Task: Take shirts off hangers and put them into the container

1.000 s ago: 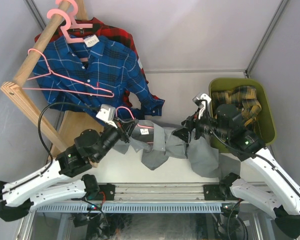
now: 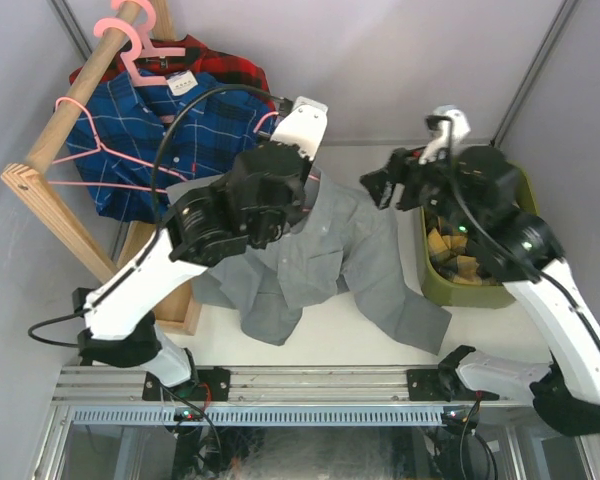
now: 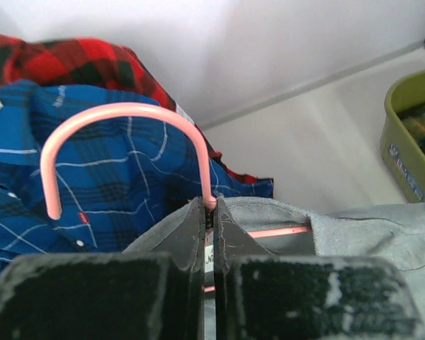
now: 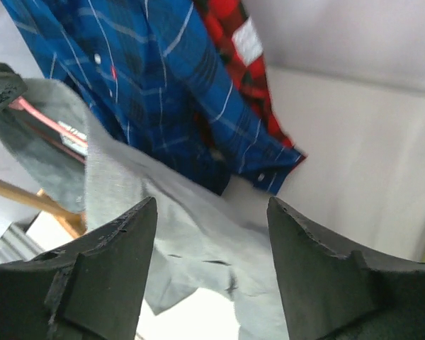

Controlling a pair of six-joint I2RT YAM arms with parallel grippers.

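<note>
The grey shirt (image 2: 378, 268) hangs and spreads over the middle of the table, its upper part hidden in the top view by the left arm. A pink hanger (image 3: 127, 110) runs into it, the hook standing free above. My left gripper is shut on this hanger at the hook's base; a pink bar also shows beneath the grey cloth. To the right, my right gripper has its fingers apart. Grey cloth passes below and between them in the right wrist view, with nothing visibly pinched.
Blue plaid (image 2: 130, 140) and red plaid (image 2: 220, 66) shirts hang on the wooden rack (image 2: 55, 140) at left, beside an empty pink hanger (image 2: 102, 146). A green bin (image 2: 430, 285) with plaid cloth stands at right, partly under the right arm.
My left gripper has risen and moved right and back, carrying the hanger. The right gripper has moved up and its fingers now stand apart. The grey shirt now hangs higher and spreads toward the left.
</note>
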